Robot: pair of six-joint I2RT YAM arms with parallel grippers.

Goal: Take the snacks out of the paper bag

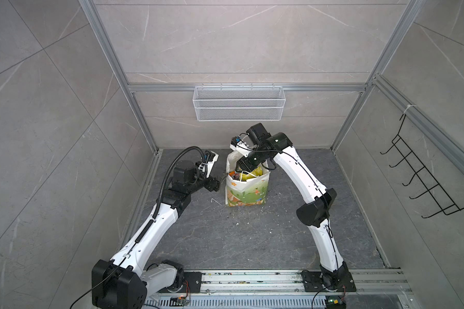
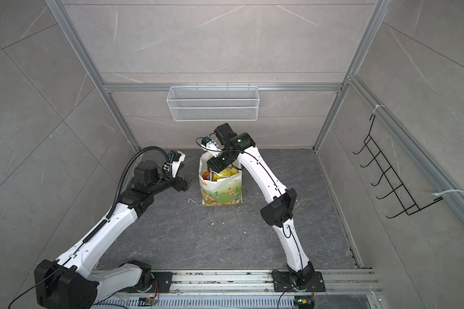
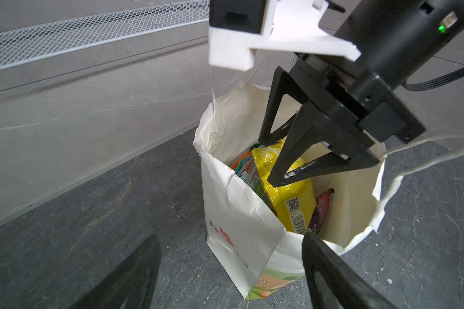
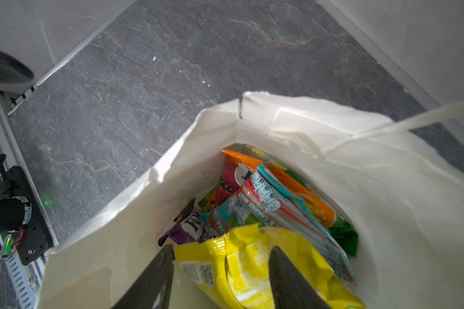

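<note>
The paper bag (image 1: 245,193) stands upright on the grey floor, packed with snacks. My right gripper reaches into its top, open, its fingers over the yellow packet (image 4: 247,262) with nothing seen held. Colourful packets, including a striped one (image 4: 278,206) and an orange one (image 4: 314,206), lie to the left of it. My left gripper (image 1: 214,182) is beside the bag on the left; in the left wrist view its fingers are apart at the lower edge, empty, facing the bag.
A white wire basket (image 1: 238,103) hangs on the back wall, and a black hook rack (image 1: 422,175) on the right wall. A thin white hook (image 1: 215,202) lies left of the bag. The front floor is clear.
</note>
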